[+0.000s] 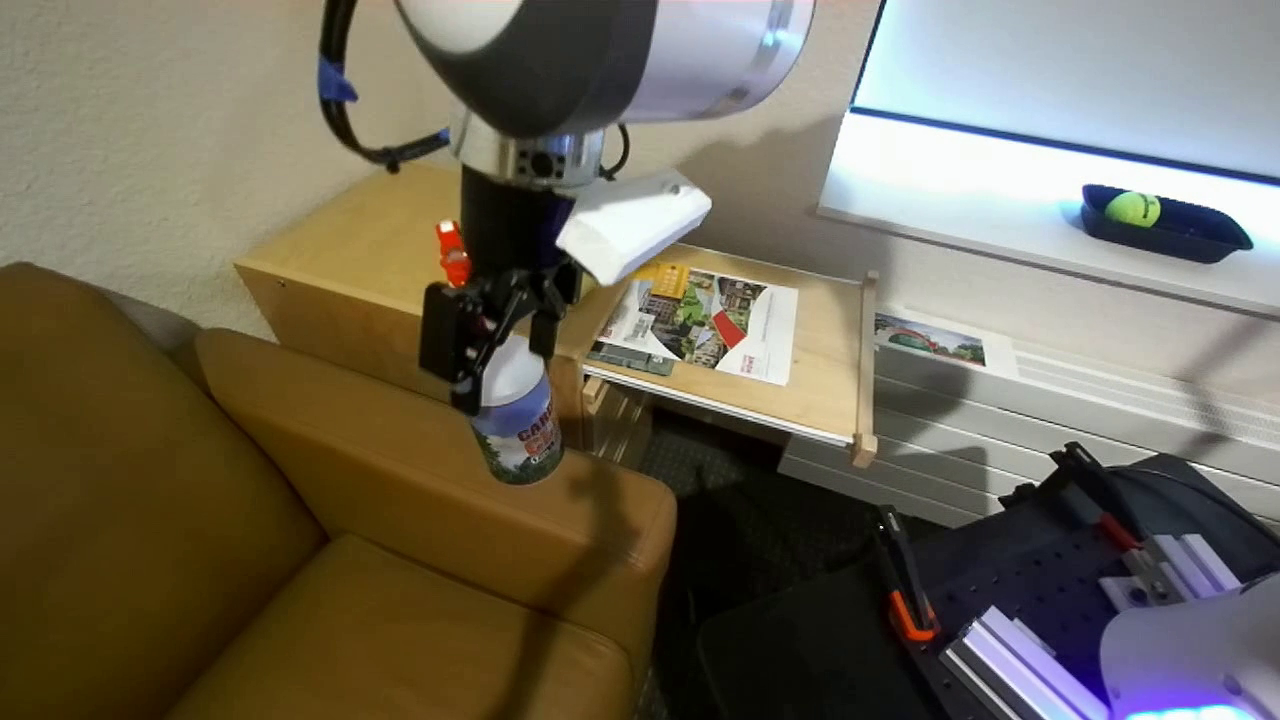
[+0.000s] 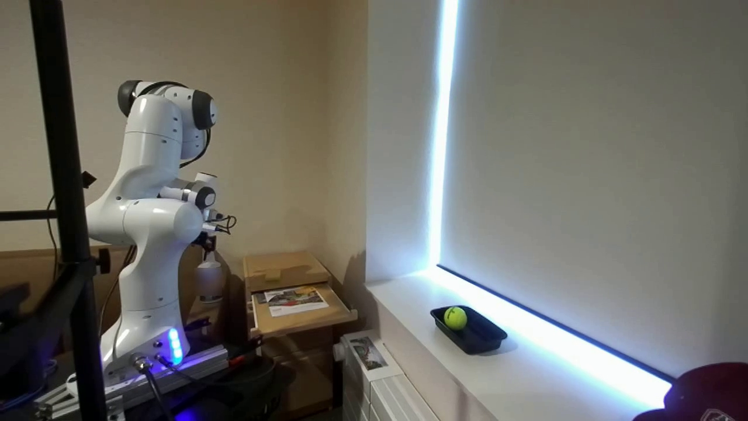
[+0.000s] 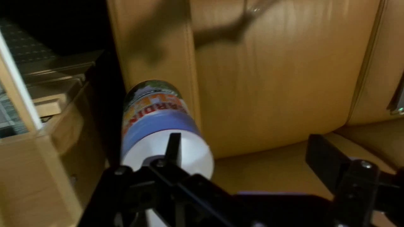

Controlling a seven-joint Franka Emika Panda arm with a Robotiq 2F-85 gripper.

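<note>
A spray bottle with a printed label (image 1: 524, 434) stands upright on the arm of a tan leather sofa (image 1: 618, 510), its white top partly hidden by my gripper (image 1: 504, 364). My gripper is open, its fingers widely spread, around the height of the spray bottle's top in exterior view 1. In the wrist view, the left finger (image 3: 174, 147) overlaps the spray bottle's white top, while the right finger (image 3: 323, 159) is well clear of it. The spray bottle is not centred between the fingers. Whether the left finger touches the top I cannot tell.
Beside the sofa arm stands a wooden cabinet (image 1: 360, 258) with an open drawer (image 1: 822, 360) holding printed papers (image 1: 702, 318). A black tray (image 2: 484, 337) with a tennis ball (image 2: 455, 318) sits on the windowsill. The sofa seat (image 1: 408, 636) is clear.
</note>
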